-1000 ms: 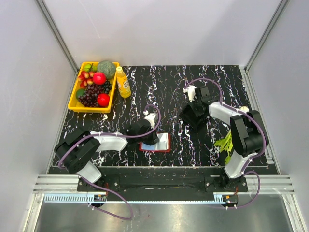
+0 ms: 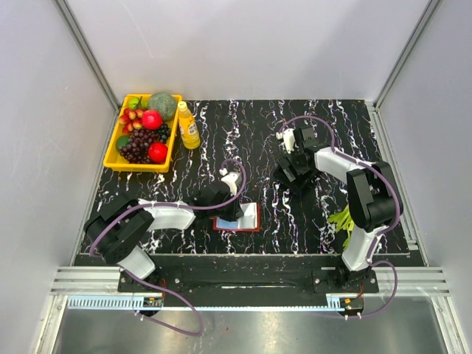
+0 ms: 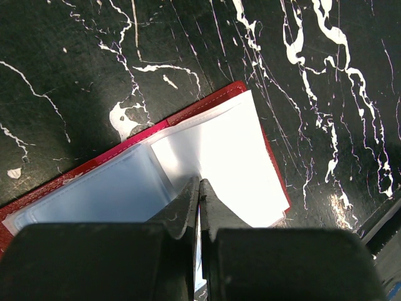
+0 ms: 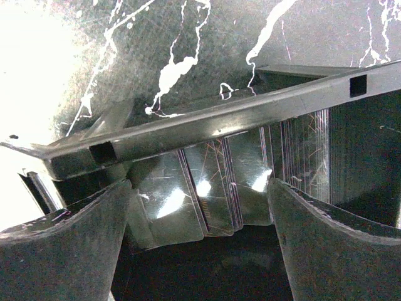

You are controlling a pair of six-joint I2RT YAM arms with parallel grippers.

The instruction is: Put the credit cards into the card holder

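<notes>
A red card holder [image 3: 175, 118] with a pale blue card [image 3: 94, 194] and a white card or sleeve [image 3: 225, 150] lies on the marble table [image 2: 265, 125]. My left gripper is shut over it, nothing clear between its fingertips. At the right, my right gripper is open at a black slotted stand [image 4: 219, 125], with several dark, glossy, transparent slabs [image 4: 169, 200] between and beyond its fingers; whether these are cards I cannot tell.
A yellow fruit basket [image 2: 112, 158] and a juice bottle [image 2: 188, 129] stand at the back left. A green bunch [image 2: 341, 221] lies beside the right arm. The back middle of the table is clear.
My right arm has shifted slightly left and toward the back over the black stand. The left arm has not visibly moved.
</notes>
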